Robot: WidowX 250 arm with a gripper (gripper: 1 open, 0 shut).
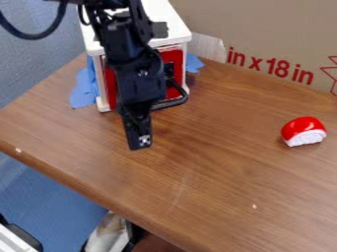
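Observation:
My black gripper hangs low over the left-middle of the wooden table, pointing down in front of a red and white box-like object at the back. Whether its fingers are open or shut is unclear from this angle. To the right lies a small red object with a white edge, apart from the gripper.
Blue cloths lie beside the red and white box. A cardboard panel stands along the back. The table's front-left edge drops to a blue surface. The middle and front of the table are clear.

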